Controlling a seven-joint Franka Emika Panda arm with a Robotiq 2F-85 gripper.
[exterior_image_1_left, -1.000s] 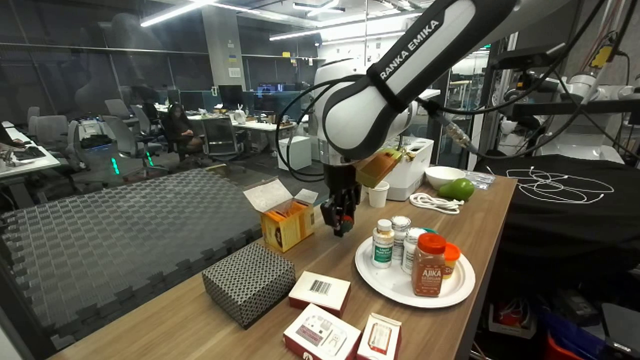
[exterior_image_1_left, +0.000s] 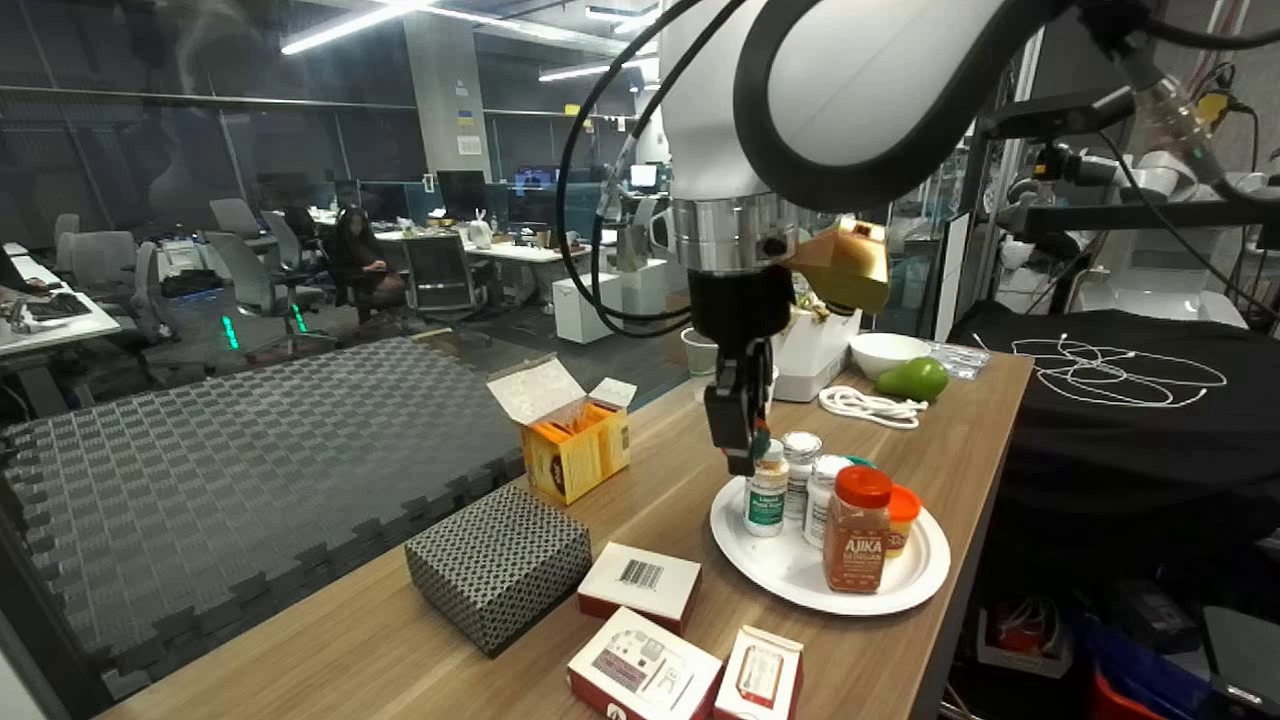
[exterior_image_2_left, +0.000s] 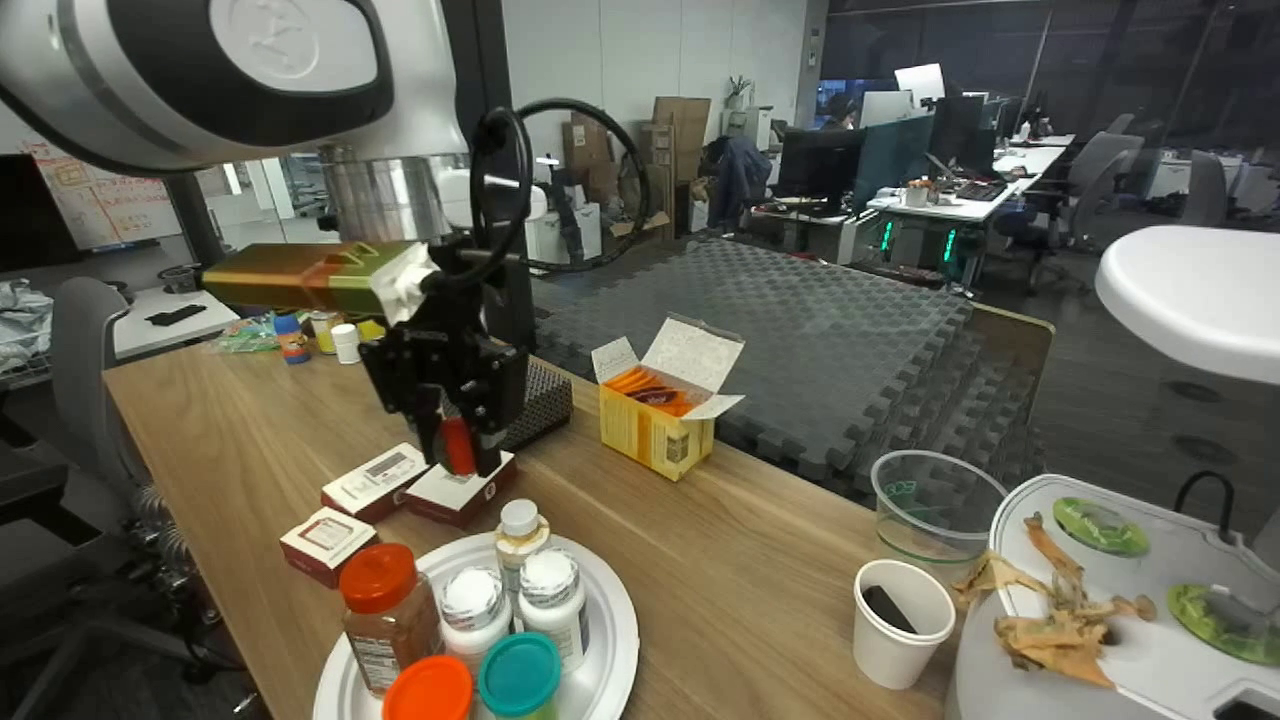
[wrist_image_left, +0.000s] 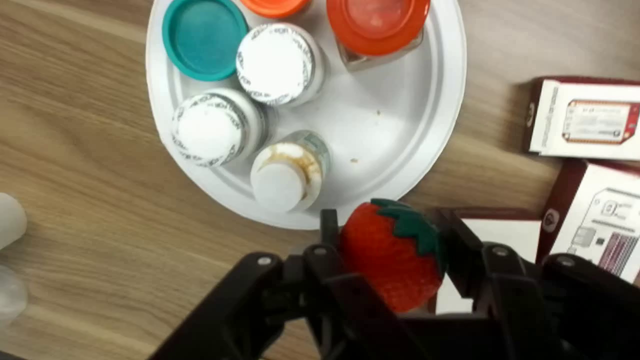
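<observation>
A red toy strawberry (wrist_image_left: 387, 258) with green leaves is pinched between the fingers of my gripper, which is shut on it. In the second exterior view the strawberry (exterior_image_2_left: 457, 445) shows as a red patch in the fingers, held above the table. The white plate (wrist_image_left: 414, 138) lies below, and the strawberry overlaps its rim in the wrist view. On the plate stand a small white-capped bottle (wrist_image_left: 288, 174), two larger white-capped bottles (wrist_image_left: 210, 129), a teal-lidded tub (wrist_image_left: 204, 39), an orange-lidded tub (exterior_image_2_left: 428, 690) and a red-lidded spice jar (exterior_image_1_left: 858, 534). In the first exterior view my gripper (exterior_image_1_left: 746, 450) mostly hides the strawberry.
Three white-and-red boxes (exterior_image_1_left: 644, 666) lie beside the plate. A patterned dark box (exterior_image_1_left: 498, 564) and an open yellow box (exterior_image_1_left: 576, 444) stand along the table's far side. A paper cup (exterior_image_2_left: 900, 624) and a clear cup (exterior_image_2_left: 936, 510) stand near the white appliance (exterior_image_2_left: 1044, 516).
My gripper has moved right in the first exterior view, from near the yellow box to the plate's edge, carrying the strawberry. The objects on the table have not moved.
</observation>
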